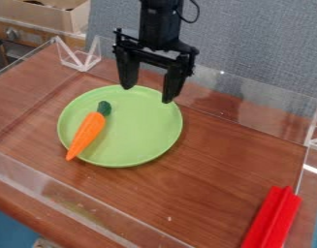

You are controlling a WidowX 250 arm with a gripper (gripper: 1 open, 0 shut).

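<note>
My black gripper (149,82) hangs above the back part of a green plate (142,136), its fingers spread open with nothing between them. An orange toy carrot (85,134) with a dark green top lies on the left side of the plate, pointing toward the front left, below and left of the gripper.
A red ridged block lies at the front right of the wooden table (219,174). Clear barriers line the table's edges, with white brackets (79,58) at the back. A cardboard box (42,15) stands beyond the back left. The right middle of the table is clear.
</note>
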